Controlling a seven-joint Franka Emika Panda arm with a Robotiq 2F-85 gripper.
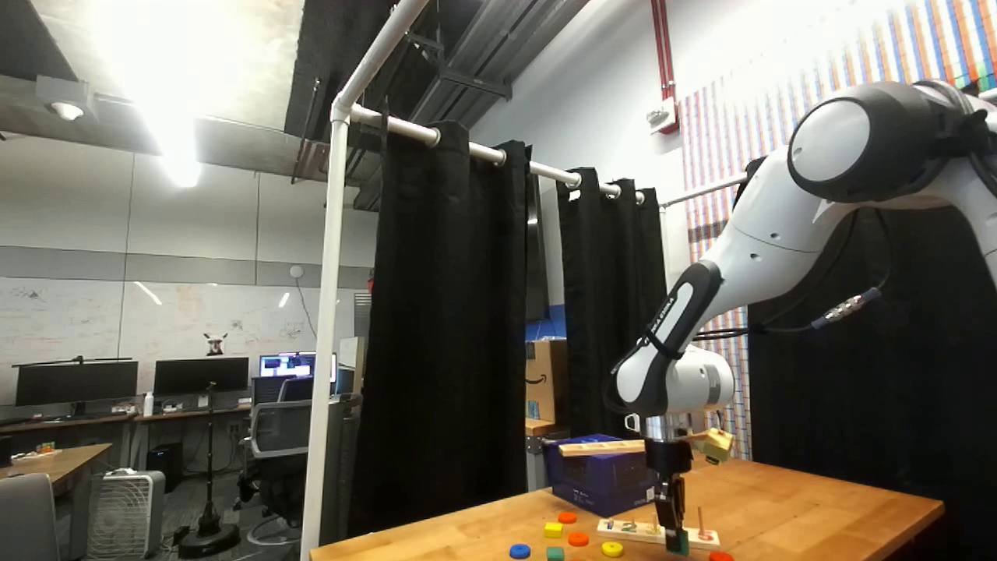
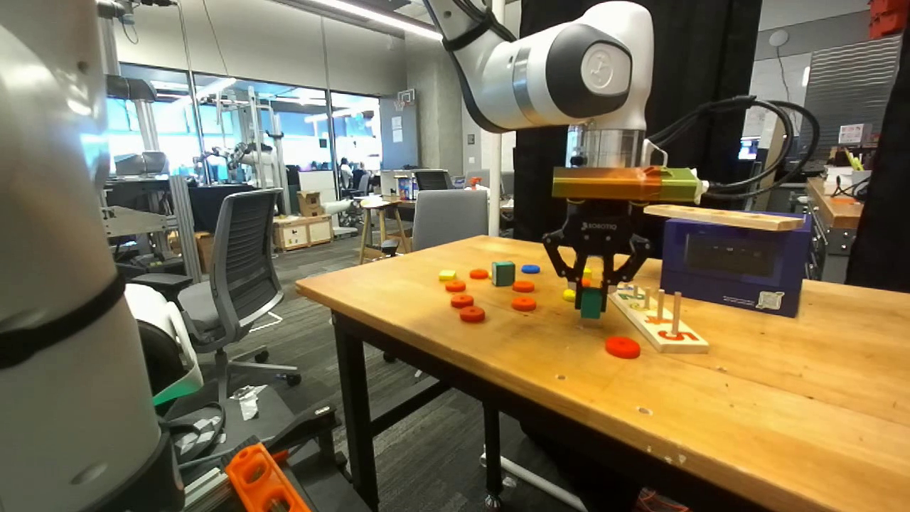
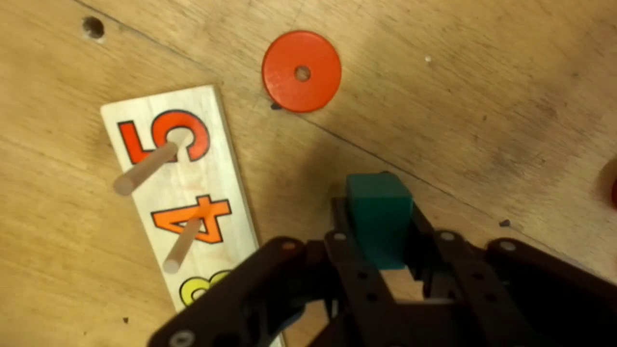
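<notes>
A green block [image 3: 379,220] is pinched between the fingers of my gripper [image 2: 590,300], which is shut on it. In exterior view 2 the block hangs just above the table, with a small gap showing beneath it. Beside it lies the wooden number board [image 3: 185,179], its upright pegs rising from the numerals; the 5 and 4 are plain in the wrist view, and the 3 is partly hidden by my gripper. A red ring [image 3: 301,71] rests flat on the table near the 5 end of the board. Both pegs at that end are bare.
Loose orange-red rings [image 2: 462,300], a second green block [image 2: 503,273], a blue ring [image 2: 530,269] and yellow pieces lie scattered across the table. Behind the board stands a dark blue box [image 2: 734,273] with a wooden strip on top. The table's right part is clear.
</notes>
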